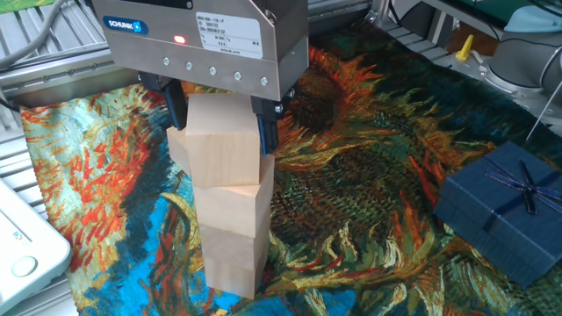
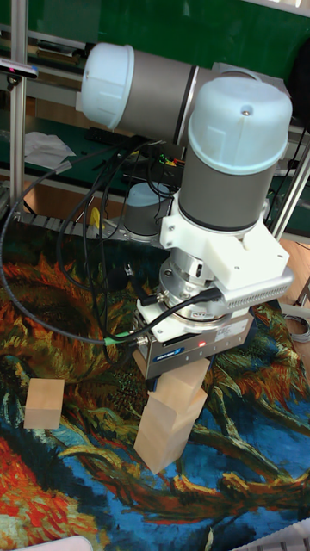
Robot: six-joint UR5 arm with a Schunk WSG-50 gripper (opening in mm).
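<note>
A tower of several pale wooden blocks stands on the patterned cloth, its layers slightly turned against each other. Over the top block (image 1: 224, 158) is my gripper (image 1: 222, 127), one dark finger on either side of that block. The fingers stand close against the sides of the block. In exterior view 3, the gripper body hides part of the tower's top, and the lower blocks (image 2: 165, 436) show beneath it. A separate wooden block (image 2: 44, 404) lies on the cloth; in exterior view 2 it is mostly hidden behind the tower.
A dark blue gift box (image 1: 500, 211) with a ribbon sits at the right of the cloth. At the lower left is a white device (image 1: 26, 241). Cables (image 2: 69, 238) hang beside the arm. Between the tower and the box the cloth (image 1: 360, 211) is clear.
</note>
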